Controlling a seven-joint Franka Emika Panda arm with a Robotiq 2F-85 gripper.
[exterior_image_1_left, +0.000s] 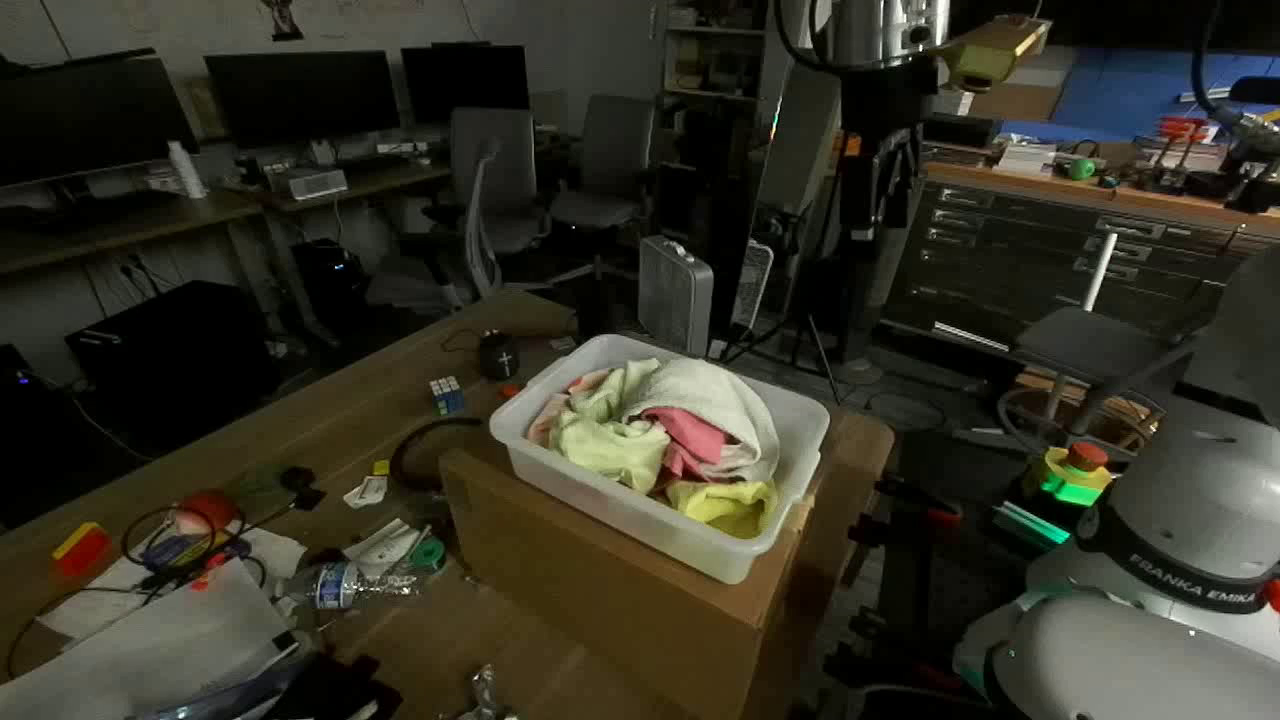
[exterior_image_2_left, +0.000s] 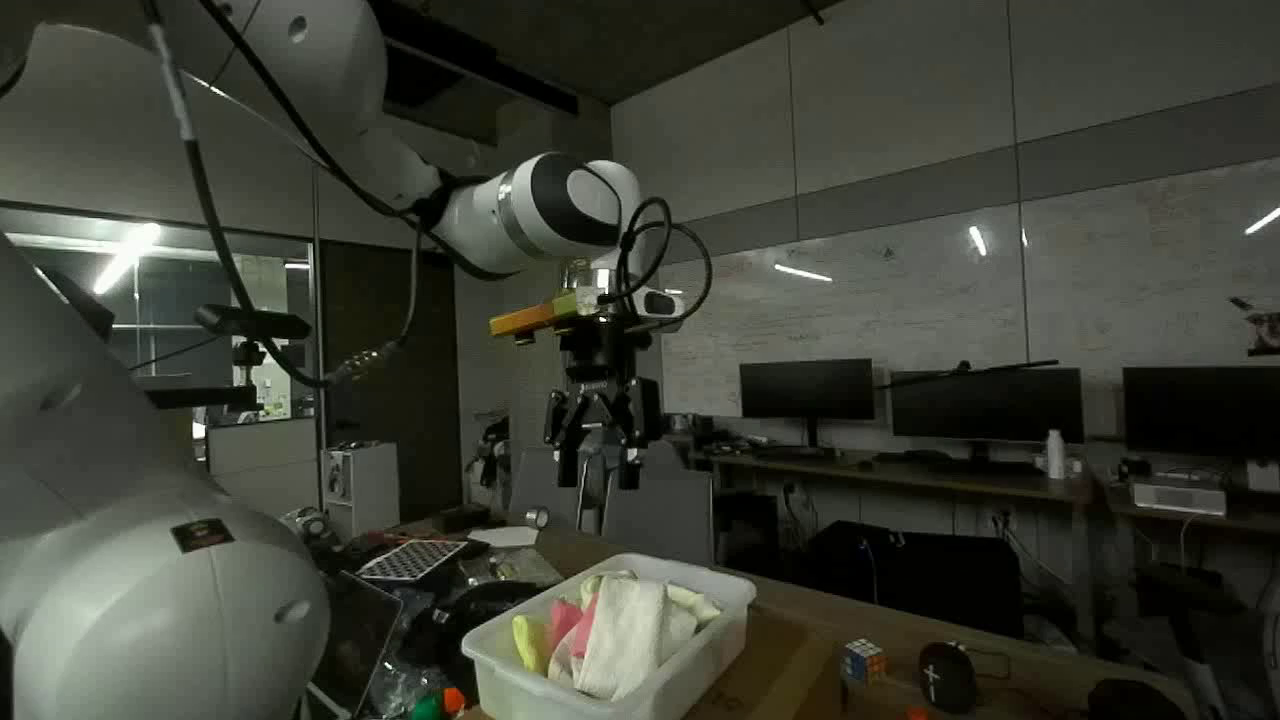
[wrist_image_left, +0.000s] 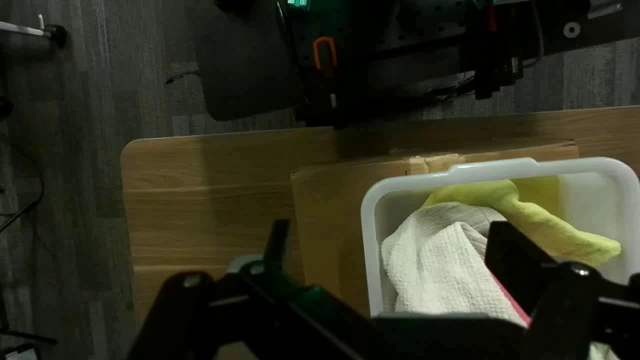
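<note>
Several crumpled cloths fill a white plastic bin (exterior_image_1_left: 576, 474): a white towel (exterior_image_1_left: 732, 402), a pale green cloth (exterior_image_1_left: 606, 446), a pink cloth (exterior_image_1_left: 690, 438) and a yellow cloth (exterior_image_1_left: 726, 506). High above the bin hangs my gripper (exterior_image_2_left: 597, 468), pointing down. Its fingers stand wide apart and hold nothing. From the wrist view, the bin lies toward the lower right, with the white towel (wrist_image_left: 447, 270) and yellow cloth (wrist_image_left: 534, 225) partly covered by the right finger (wrist_image_left: 516, 252). The left finger (wrist_image_left: 277, 243) shows over bare table.
The bin rests on a cardboard box (exterior_image_1_left: 600, 576) on the wooden table (wrist_image_left: 198, 198). Papers, cables and a plastic bottle (exterior_image_1_left: 342, 586) clutter one side. A puzzle cube (exterior_image_1_left: 446, 395) and a black round object (exterior_image_1_left: 498, 355) lie behind the bin. Bare table shows at one end.
</note>
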